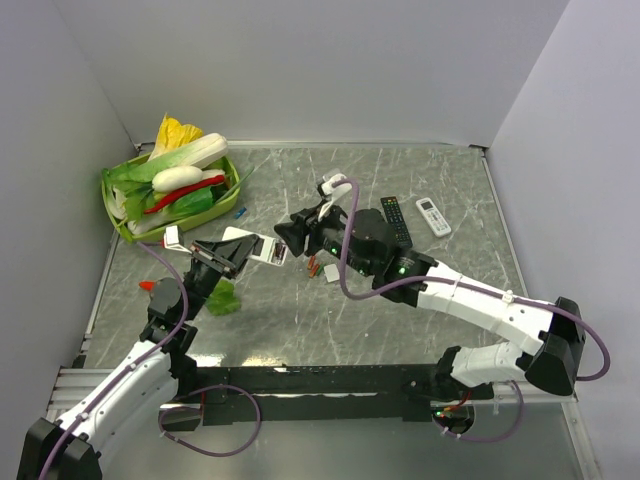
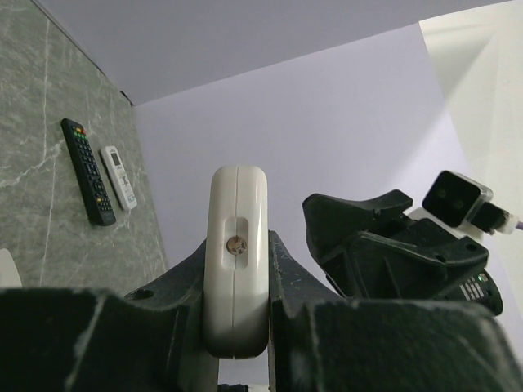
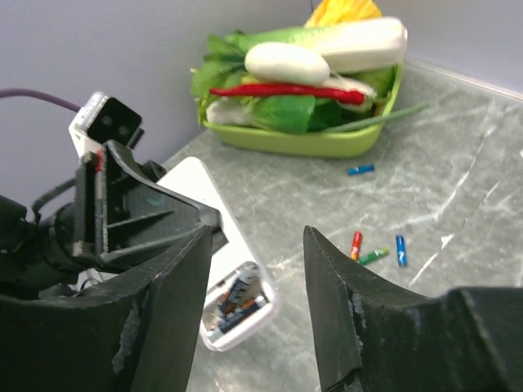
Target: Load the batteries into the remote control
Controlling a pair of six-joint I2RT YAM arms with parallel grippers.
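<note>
My left gripper (image 1: pixel 230 262) is shut on a white remote, held in the air with its open battery compartment showing batteries inside in the right wrist view. My right gripper (image 1: pixel 290 228) is open beside the remote's compartment end, its fingers apart with the remote's compartment end visible between them in front of the table. Loose batteries lie on the table: a red one (image 3: pixel 356 245), a green one (image 3: pixel 373 256) and blue ones (image 3: pixel 400 251).
A black remote (image 1: pixel 396 222) and another white remote (image 1: pixel 433 218) lie at the right. A basket of vegetables (image 3: pixel 327 143) fills the back left. A green leaf (image 1: pixel 223 300) lies near the left arm. A small white piece (image 1: pixel 332 273) lies mid-table.
</note>
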